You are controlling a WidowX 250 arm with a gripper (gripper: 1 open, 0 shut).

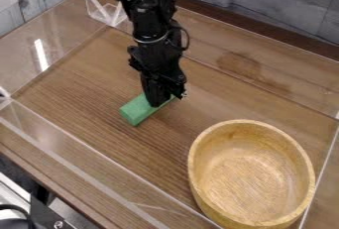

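My black gripper (154,94) is low over the wooden table (79,104), at the upper right end of a green block (138,112). The block lies flat, left of centre in the camera view, its far end hidden behind the gripper. The fingers look shut; whether anything is between them is hard to make out.
A large yellow bowl (252,198) takes up the lower right. A clear plastic object (106,7) stands at the back left. The left of the table is mostly free.
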